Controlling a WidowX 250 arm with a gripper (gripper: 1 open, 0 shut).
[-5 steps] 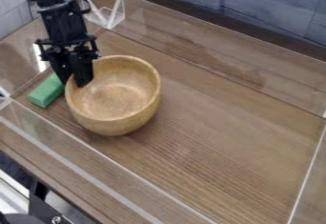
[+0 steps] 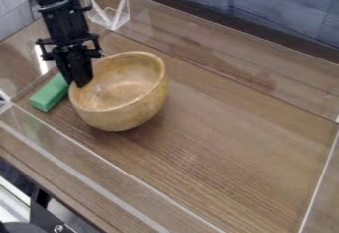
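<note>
My gripper (image 2: 77, 76) hangs from the black arm at the upper left, shut on the near-left rim of a tan wooden bowl (image 2: 126, 98). The bowl is slightly tilted on the left part of the table. A green block (image 2: 48, 96) lies just left of the bowl, partly behind it.
The wooden table (image 2: 239, 138) is clear across the right and front. A dark wall or barrier runs along the back right. The edges of a clear plastic border show near the left.
The gripper and bowl have shifted a little up and toward the back, and the bowl looks somewhat more tilted. The green block stays in place.
</note>
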